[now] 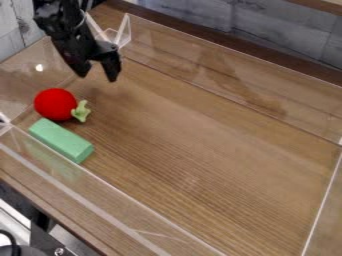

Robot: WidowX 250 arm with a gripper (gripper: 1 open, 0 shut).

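Observation:
The black gripper [94, 62] is at the top left over the wooden table [214, 150]; whether its fingers are open or shut is hard to tell. Below it lies a red round object [55, 103] with a small light-green piece at its right, apart from the gripper. A green block [60, 142] lies further toward the front left.
A clear, angular object [114, 32] stands at the back left beside the gripper. A grey wall [281, 40] runs behind the table's back right. The middle and right of the table are clear.

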